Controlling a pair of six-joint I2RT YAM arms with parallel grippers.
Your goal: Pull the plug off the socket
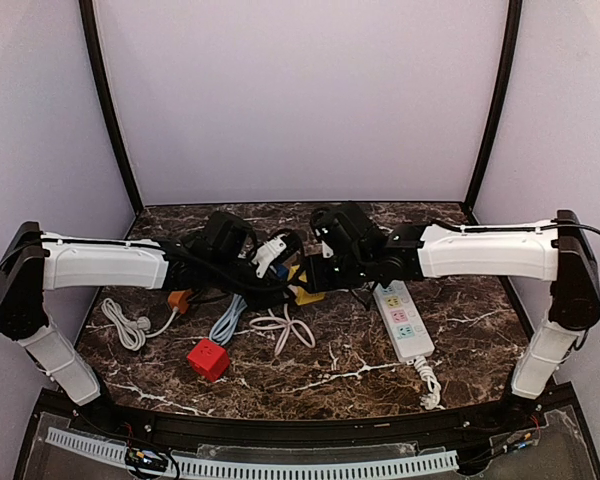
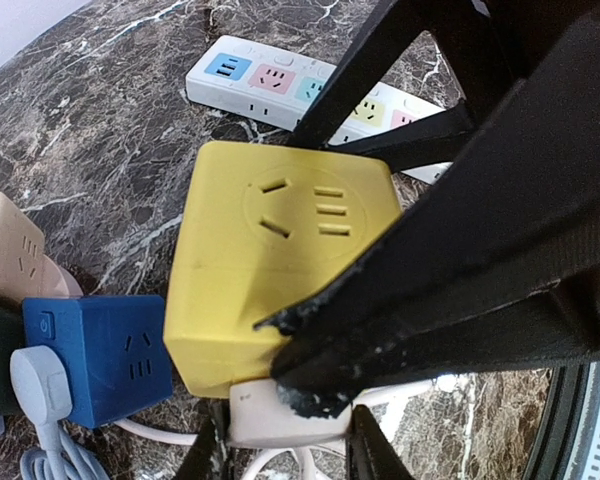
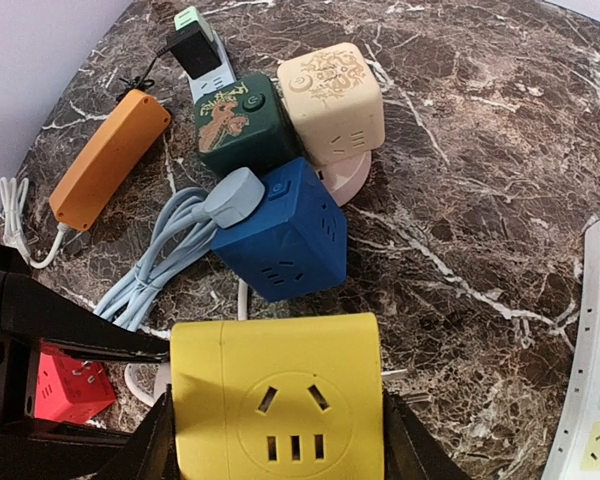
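Note:
The yellow cube socket is between the fingers of my right gripper, which is shut on it. The left wrist view shows a white plug against the underside of the yellow cube. My left gripper has one finger on each side of that plug; whether both fingers press on it cannot be told. Black fingers of the right gripper cross the left wrist view and partly cover the cube. From above, the two grippers meet over the middle of the table, with the yellow cube partly hidden.
On the table are a blue cube socket with a grey plug, dark green and cream sockets, an orange strip and a red cube. A white power strip lies at right. Loose cables cover the middle-left.

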